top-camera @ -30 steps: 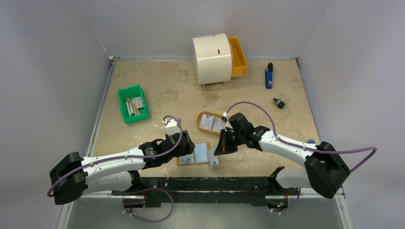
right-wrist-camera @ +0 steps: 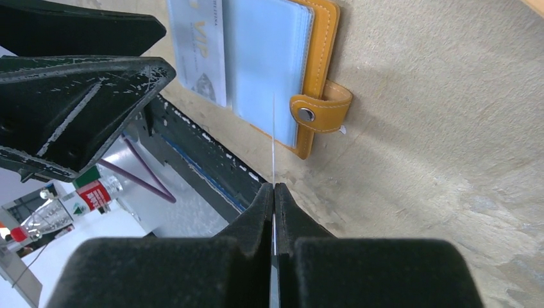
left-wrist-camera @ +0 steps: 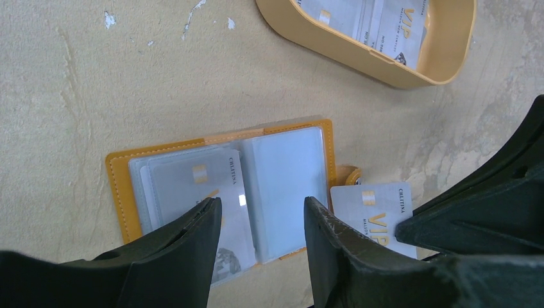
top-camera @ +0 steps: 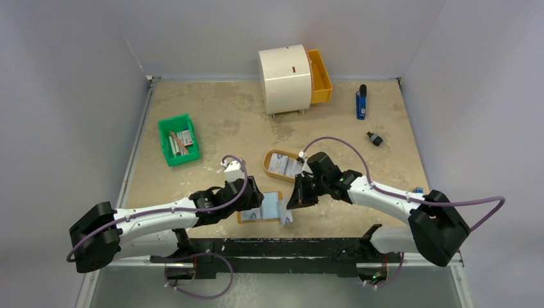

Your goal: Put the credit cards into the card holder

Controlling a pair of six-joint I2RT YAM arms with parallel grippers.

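An open tan card holder lies near the front edge, with a VIP card in its left sleeve and the right sleeve showing pale blue. My left gripper is open above it, nothing between its fingers. My right gripper is shut on a credit card, held just right of the holder beside its strap; in the right wrist view the card shows edge-on. A tan box of more cards sits behind.
A green bin stands back left, a white drum with a yellow tray at the back, and a blue stapler-like object and small dark object at right.
The left arm has shifted very slightly right toward the holder since a second ago. The right arm moved very slightly left toward the holder, still with the card.
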